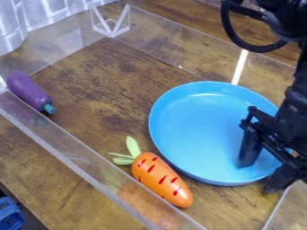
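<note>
A blue round plate [198, 135] lies on the wooden table at centre right. The black robot gripper [267, 148] reaches in from the right, its fingertips low over the plate's right part and rim; whether it is open or shut is unclear. An orange toy carrot [161, 181] with green leaves lies beside the plate's lower left. A purple toy [27, 90], likely an eggplant, lies at the far left.
Clear plastic walls run along the left and back of the area. A blue object [9, 216] shows at the lower left corner. Bare table [102, 72] fills the upper left.
</note>
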